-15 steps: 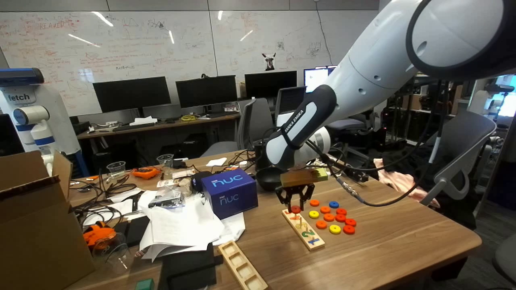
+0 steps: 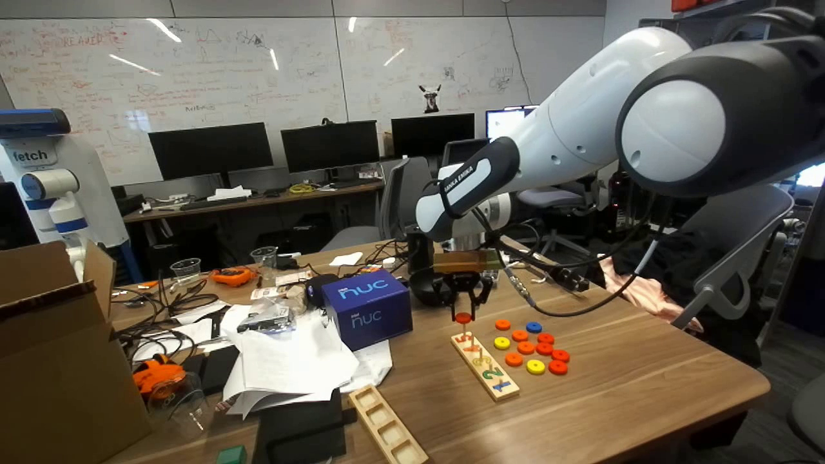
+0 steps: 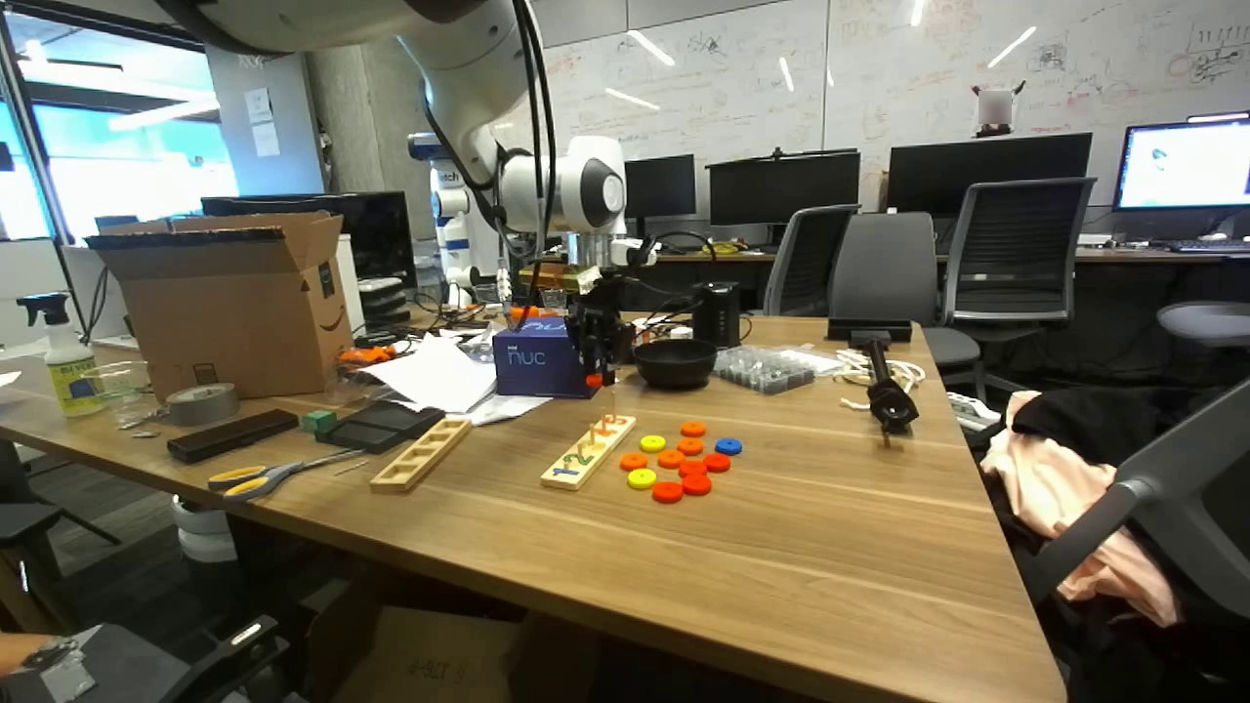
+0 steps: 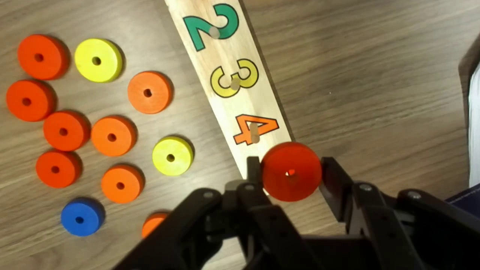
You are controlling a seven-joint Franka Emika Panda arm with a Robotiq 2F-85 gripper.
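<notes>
A red ring (image 4: 291, 162) is pinched between the fingertips of my gripper, which is shut on it. In exterior view 1, the gripper (image 2: 462, 310) hangs with the ring over the far end of the wooden number board (image 2: 506, 393). The board (image 4: 204, 72) shows pegs at the 2, 3 and 4 in the wrist view. Beyond the 4, the ring covers part of the board's end, hiding what lies beneath. Exterior view 2 has the ring (image 3: 594, 380) raised clear above the board (image 3: 570, 478).
Several loose orange, red and yellow rings and a blue ring (image 4: 82, 216) lie beside the board. A blue box (image 2: 367, 309) and a black bowl (image 3: 675, 363) stand near the gripper. An empty wooden tray (image 3: 422, 455) lies apart. The table's front right is bare.
In exterior view 1, my gripper has risen and shifted a little left, with the red ring still held. The board and loose rings have not moved.
</notes>
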